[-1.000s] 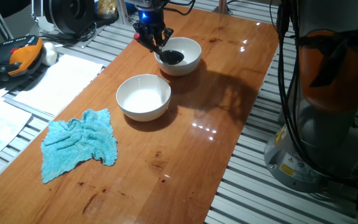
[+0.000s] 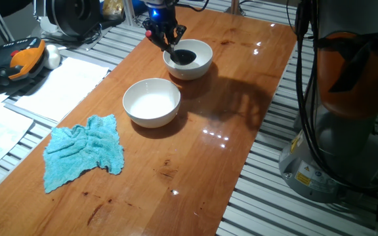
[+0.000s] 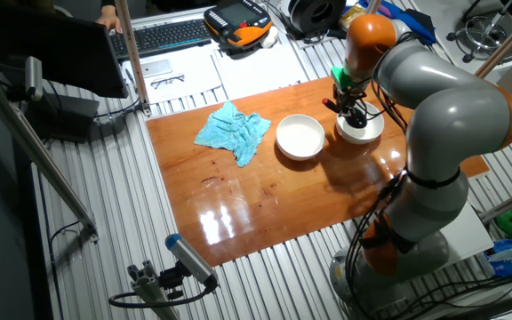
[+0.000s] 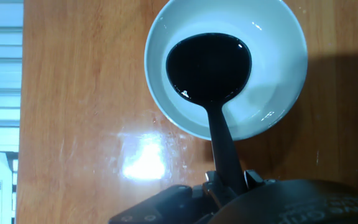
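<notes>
A black ladle [image 4: 209, 68] is held by its handle in my gripper, which is shut on it at the bottom of the wrist view. The ladle's head hangs over or inside the far white bowl [image 2: 204, 64]; whether it touches the bowl cannot be told. In exterior view 1 the gripper [image 2: 170, 47] is at that bowl's left rim. Nearer the camera, a second white bowl [image 2: 151, 103] stands upright and looks empty. To its left a crumpled turquoise cloth [image 2: 84, 149] lies on the wood.
The wooden table [image 2: 169, 196] is bare at its near end and along the right. My arm's base [image 2: 314, 170] stands beyond its right edge. Papers [image 2: 61, 92] and an orange-black teach pendant [image 2: 12, 60] lie off the left edge.
My gripper and the ladle have shifted very slightly, with the ladle's head a little to the right and higher over the far bowl. Both bowls and the cloth are unmoved.
</notes>
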